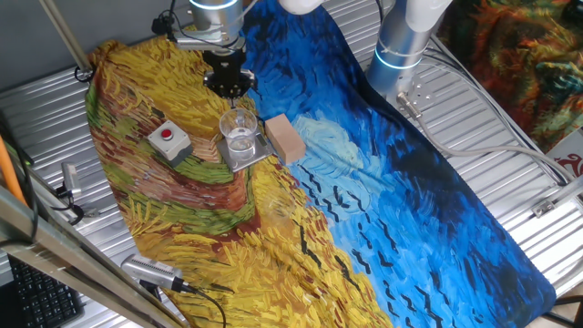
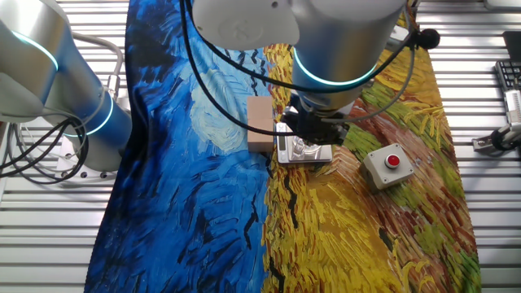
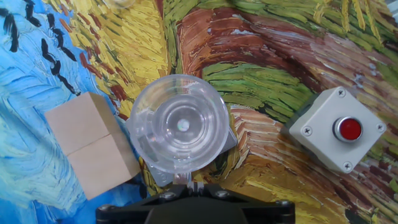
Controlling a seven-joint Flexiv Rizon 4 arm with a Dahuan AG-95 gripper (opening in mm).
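Note:
A clear plastic cup [image 1: 240, 133], wide at the rim, stands upright on a small flat scale-like plate [image 1: 246, 162]. Seen from above in the wrist view, the cup [image 3: 180, 124] looks empty and covers most of the plate. My gripper is at the near side of the cup's rim, its fingertips drawn together. In exterior view 1 the gripper [image 1: 231, 98] hangs just above and behind the cup. No object shows clearly between the fingers, and whether they touch the rim cannot be told. The arm partly hides cup and gripper in exterior view 2.
Against one side of the plate sits a tan block [image 1: 285, 138] of two pieces. A grey box with a red button [image 1: 169, 141] is on the other side. The painted cloth [image 1: 364, 246] is clear towards the front. The base of my arm [image 1: 401, 55] stands at the back right.

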